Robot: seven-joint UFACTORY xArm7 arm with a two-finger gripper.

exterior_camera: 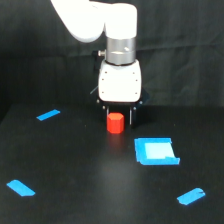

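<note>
A small red block (116, 123) stands on the dark table near the middle of the camera view. The white arm comes down from the top, and its dark gripper (120, 109) is right at the block, seemingly just above or behind it. Black fingers blend into the black background, so their spacing and any contact with the block cannot be made out. To the right of the block lies a blue square (157, 151) with a white middle.
Blue strips lie on the table: one at the back left (48, 115), one at the front left (20, 188) and one at the front right (191, 196). The table's front middle is clear. A dark curtain hangs behind.
</note>
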